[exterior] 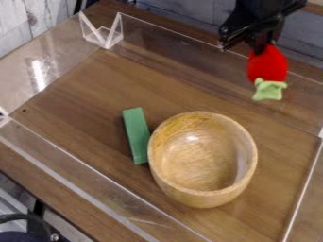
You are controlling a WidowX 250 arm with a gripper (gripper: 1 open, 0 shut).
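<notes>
My black gripper (247, 42) is at the top right, above a red object with a pale green bottom, likely held by it; the fingertips are partly hidden and blurred, so its grip is unclear. A wooden bowl (202, 180) sits in the lower middle, with a green block (138, 135) lying to its left.
The wooden table (89, 113) has clear plastic walls along its edges and a clear plastic bracket (104, 30) at the back left. The back and left of the surface are open.
</notes>
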